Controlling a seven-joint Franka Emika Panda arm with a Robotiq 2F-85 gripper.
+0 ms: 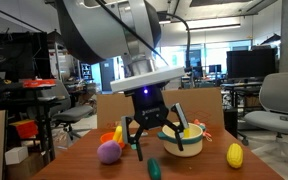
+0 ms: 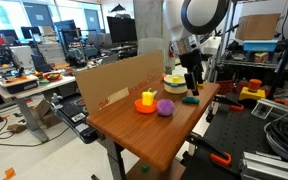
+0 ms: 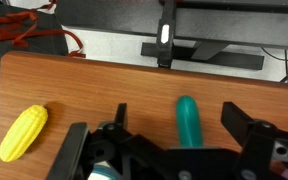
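A dark green elongated object, perhaps a cucumber (image 1: 154,170), lies on the brown wooden table (image 2: 134,130) near its edge. My gripper (image 1: 159,142) points down above it with fingers wide apart and nothing between them. Seen from the wrist, the green object (image 3: 188,122) runs lengthwise between the two black fingers, nearer the right one. Its lower end is cut off by the gripper body. In the second exterior view the gripper (image 2: 192,82) hangs a little above the green object (image 2: 190,100), apart from it.
Close behind the gripper stands a pale pot with a green rim (image 1: 189,148). A yellow corn-like object (image 1: 235,155) lies to its right. To the left are a purple ball (image 1: 109,152) and an orange bowl (image 1: 106,139) with something yellow. A cardboard panel (image 2: 109,83) borders the table.
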